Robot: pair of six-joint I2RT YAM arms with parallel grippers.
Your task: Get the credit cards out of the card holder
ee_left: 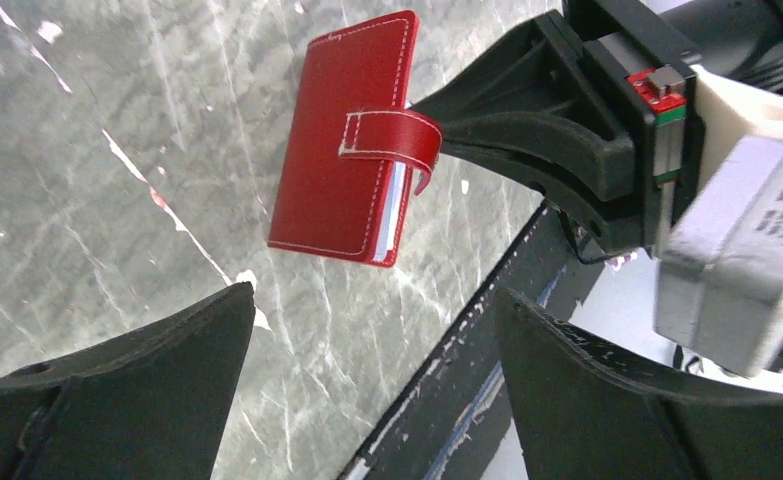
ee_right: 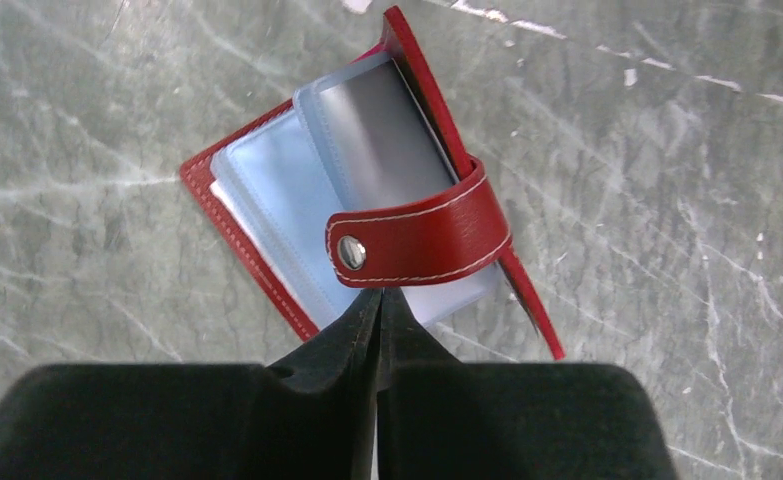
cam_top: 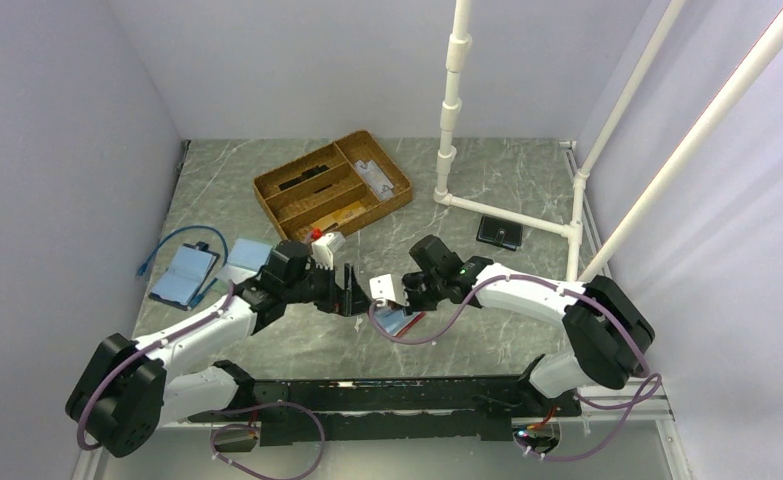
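A red leather card holder with a snap strap (ee_right: 427, 235) lies on the marble table, standing partly open in the right wrist view, with clear sleeves and pale blue cards (ee_right: 277, 200) inside. My right gripper is shut, its tips at the holder's lower edge beside the strap; whether anything thin is between them cannot be seen. My left gripper is open, hovering just left of the holder with nothing between its fingers.
A wicker organiser (cam_top: 307, 210) sits at the back. Blue card cases (cam_top: 182, 275) and a cable lie at the left, a black case (cam_top: 499, 231) at the right by white pipes (cam_top: 507, 213). The table in front of the holder is clear.
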